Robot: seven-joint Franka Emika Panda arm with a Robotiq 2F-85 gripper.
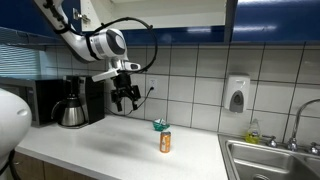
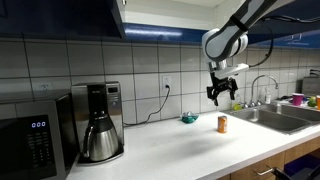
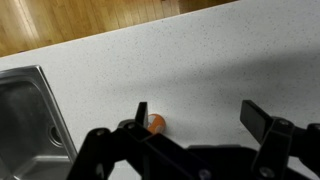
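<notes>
An orange can (image 1: 165, 141) stands upright on the white counter (image 1: 110, 145), left of the sink. High above the counter hangs my gripper (image 1: 124, 103), well apart from the can and to its left in exterior view 1. Its dark fingers are spread wide in the wrist view, where the gripper shows nothing between them. Part of the orange can (image 3: 156, 123) peeks out beside the left finger there. Behind the can, near the tiled wall, lies a green-teal object (image 1: 160, 125), perhaps a bowl or cloth.
A steel sink (image 1: 235, 152) with a faucet borders the counter on the right. Toward the left stand a coffee maker with a steel carafe (image 2: 101, 137) and a microwave (image 2: 35, 130). Upper cabinets (image 1: 250, 22) overhang the wall. Mid-counter is clear.
</notes>
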